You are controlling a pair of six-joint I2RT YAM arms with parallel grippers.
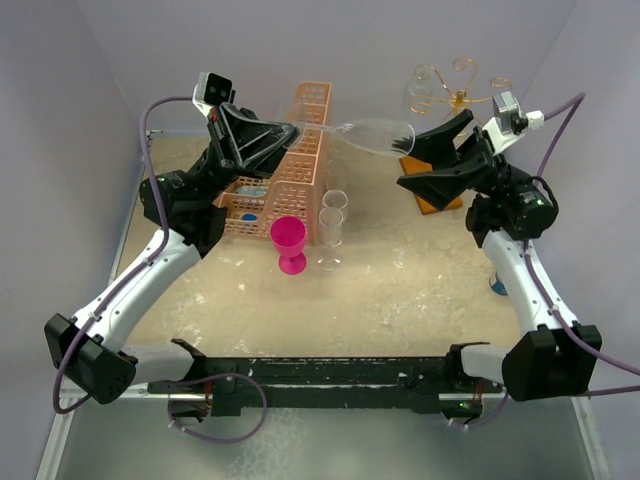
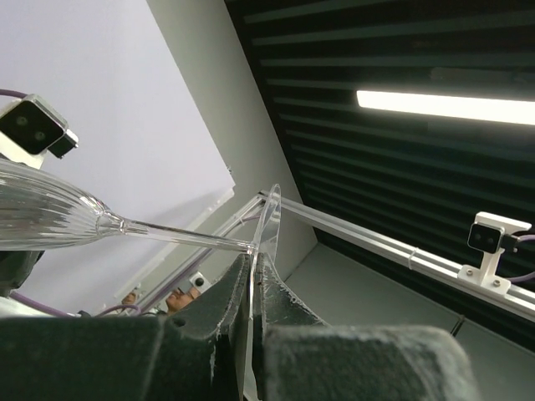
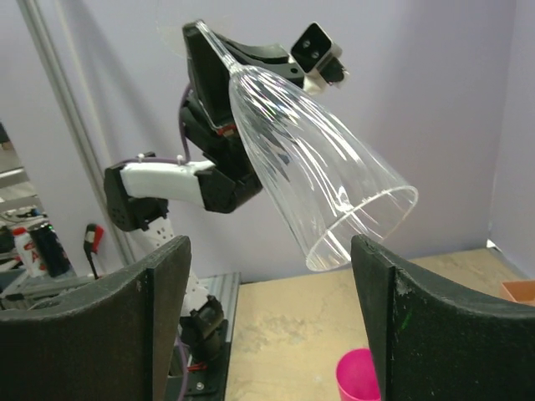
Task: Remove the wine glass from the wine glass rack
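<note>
A clear wine glass [image 1: 372,134] is held sideways high above the table by my left gripper [image 1: 286,134], which is shut on its foot end [image 2: 267,217]; the stem points right toward the bowl [image 3: 309,167]. My right gripper [image 1: 420,160] stands open at the bowl's rim side, and in the right wrist view its two fingers [image 3: 418,326] frame the rim from below, with nothing seen gripped. The gold glass rack [image 1: 455,98] stands at the back right on a wooden base [image 1: 430,203].
An orange plastic basket [image 1: 270,205] stands at the back left. A pink goblet [image 1: 288,237] and several clear glasses [image 1: 333,225] stand beside it. The front and right middle of the table [image 1: 400,300] are clear.
</note>
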